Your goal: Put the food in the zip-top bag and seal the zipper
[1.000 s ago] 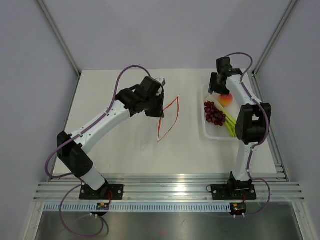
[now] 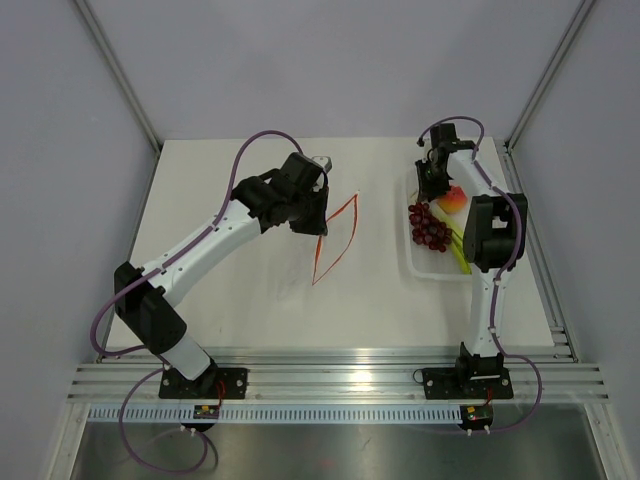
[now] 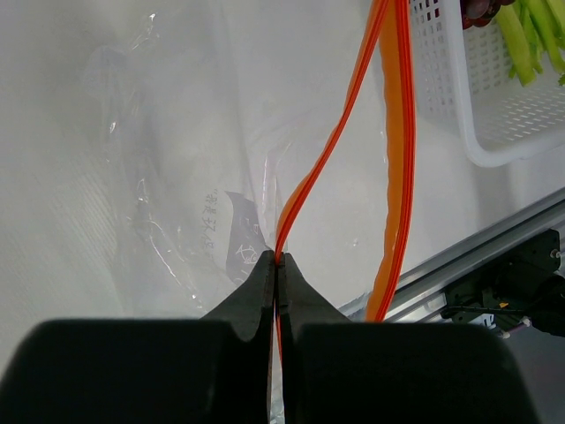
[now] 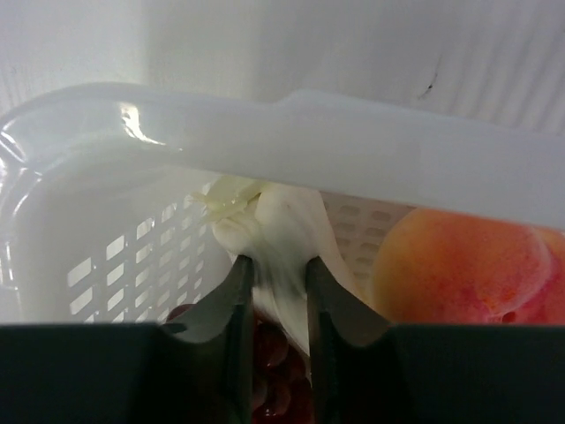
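My left gripper is shut on the orange-rimmed edge of the clear zip bag (image 3: 185,185), which lies open on the table. My right gripper is down inside the white basket (image 2: 430,266), its fingertips around a pale, whitish vegetable (image 4: 287,221). Whether they press on it is hard to tell. Beside it are a peach (image 4: 459,265) and dark red grapes (image 2: 428,227), and its front end is green stalks (image 3: 521,44).
The basket stands on the right of the table. Metal rails (image 2: 330,355) run along the table's edges. The table's left part is clear apart from my left arm above it.
My right gripper has moved lower and toward the front-left, into the back of the basket over the pale vegetable. My left arm and the bag are practically unchanged.
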